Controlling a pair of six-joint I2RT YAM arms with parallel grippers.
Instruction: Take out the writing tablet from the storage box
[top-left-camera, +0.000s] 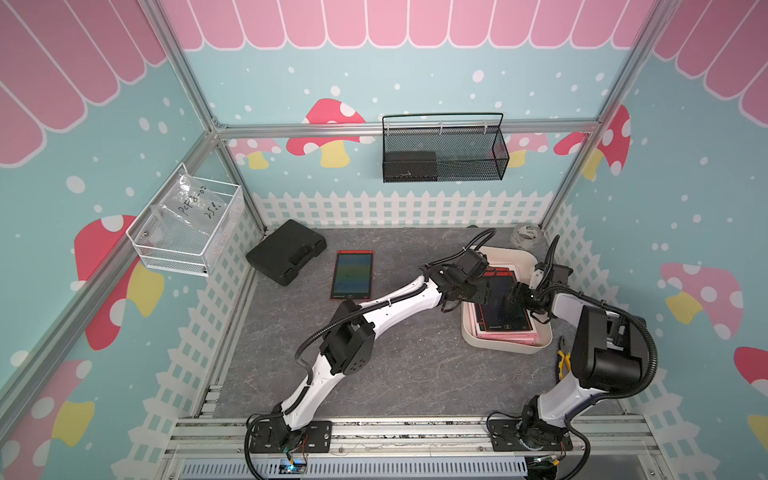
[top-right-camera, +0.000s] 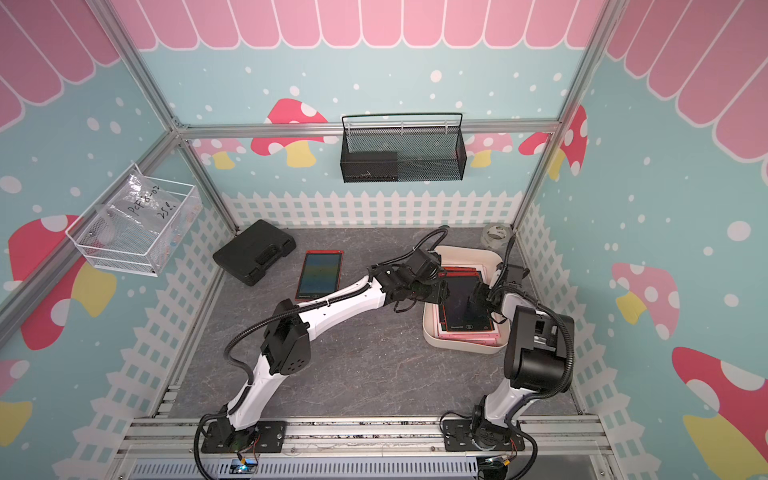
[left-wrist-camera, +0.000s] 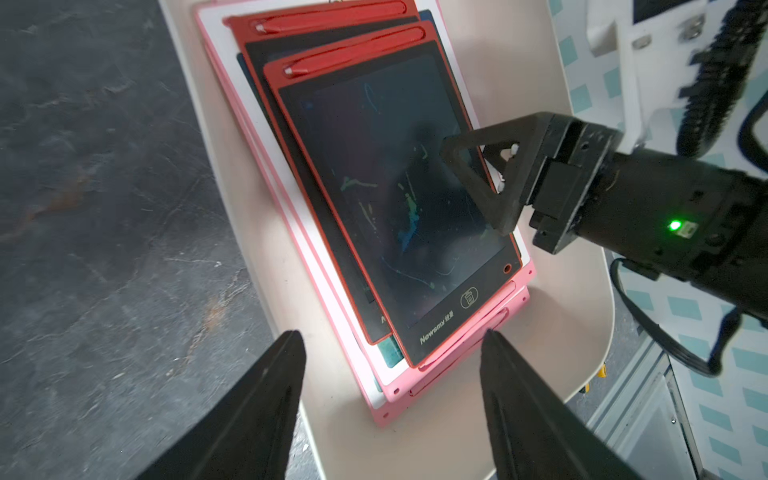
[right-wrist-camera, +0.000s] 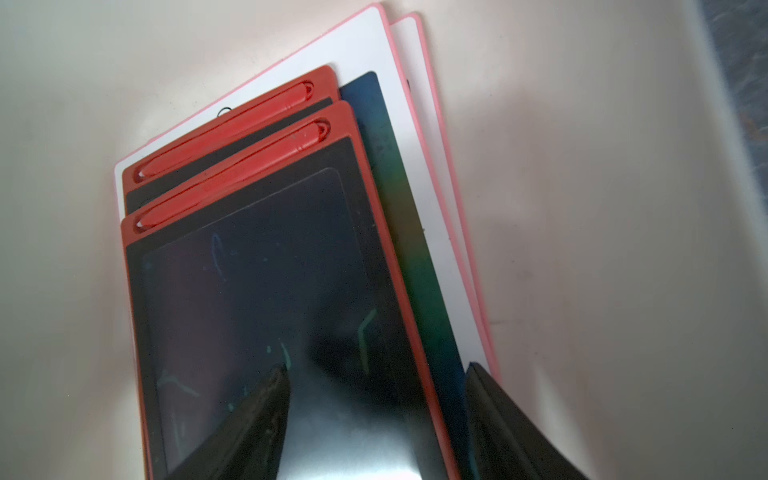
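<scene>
A cream storage box (left-wrist-camera: 253, 256) holds a stack of writing tablets, with pink-edged ones below and two red-framed black tablets (left-wrist-camera: 392, 192) on top. My left gripper is open above the box's left part, nothing between its fingers. My right gripper, also open, is low inside the box at the right side, its fingertips over the top tablet and its edge. Another red-framed tablet (top-left-camera: 352, 274) lies on the table, left of the box.
A black case (top-left-camera: 285, 252) is at back left, a tape roll (top-left-camera: 525, 235) behind the box, pliers (top-left-camera: 563, 360) at right. Wire baskets (top-left-camera: 445, 152) hang on the walls. The front middle of the table is clear.
</scene>
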